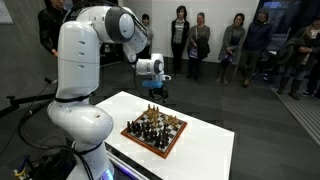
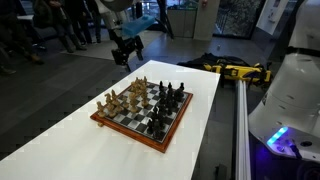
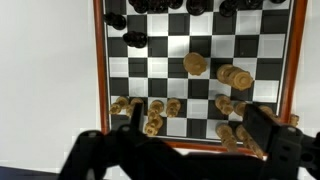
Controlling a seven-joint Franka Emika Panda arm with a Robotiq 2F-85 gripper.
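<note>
A wooden chessboard [image 3: 150, 87] fills most of the wrist view, with black and white squares. Light wooden pieces stand on it, among them one piece [image 3: 195, 64] near the middle and another [image 3: 234, 76] to its right. Dark pieces [image 3: 136, 39] line the top of that view. Above the board's light-piece side hangs my gripper [image 1: 161, 92], clear of every piece. Its two fingers [image 3: 88, 153] are spread wide at the bottom of the wrist view, so it is open and empty. In exterior view 2 the gripper [image 2: 125, 58] hovers above the board.
Bare white table [image 1: 205, 150] surrounds the board. Several people [image 1: 197, 40] stand along the wall behind the table. Pieces crowd the board closely in places, while its middle has open squares.
</note>
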